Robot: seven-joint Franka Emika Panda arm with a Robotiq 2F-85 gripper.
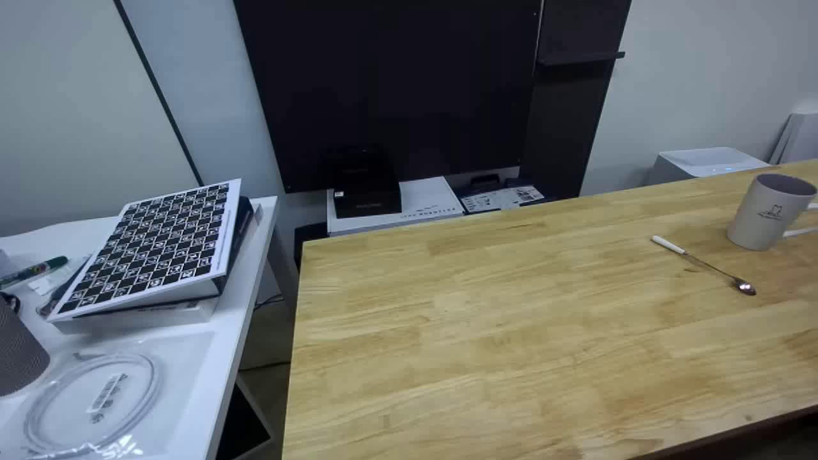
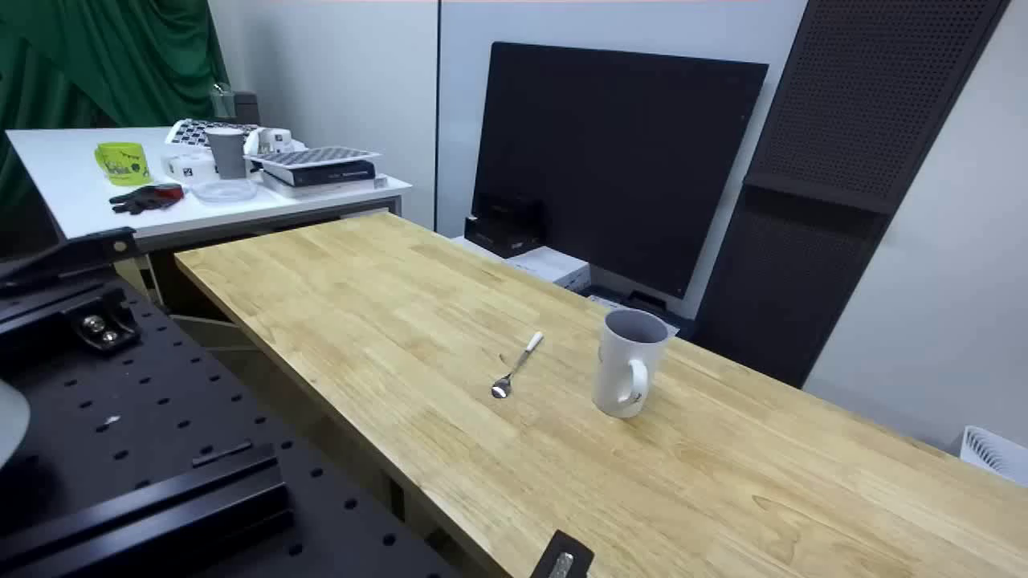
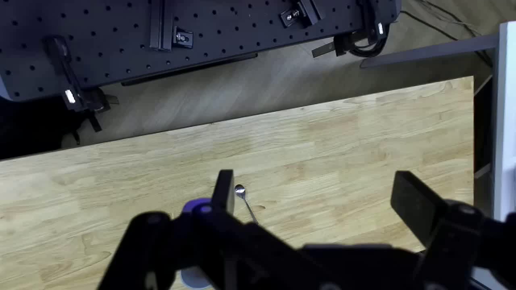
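A light grey mug (image 2: 624,371) stands upright on the wooden table, its handle facing the camera in exterior view 2; in exterior view 1 the same mug (image 1: 763,213) is at the right edge. Beside it, apart, lies a thin metal spoon (image 1: 709,265) with a white handle; exterior view 2 shows the spoon (image 2: 516,368) too. From the wrist view, my gripper hangs above the table with its fingers wide apart and nothing between them. Below its left finger, the spoon (image 3: 244,200) is partly covered, and most of the mug (image 3: 194,278) is hidden by the gripper.
Most of the wooden table (image 1: 460,329) is bare. A white side table (image 1: 184,391) with a checkered board (image 1: 157,245) adjoins its far end. Across a gap from the long edge runs a black perforated bench (image 3: 121,43) with clamps. A large black panel (image 2: 617,164) stands behind the table.
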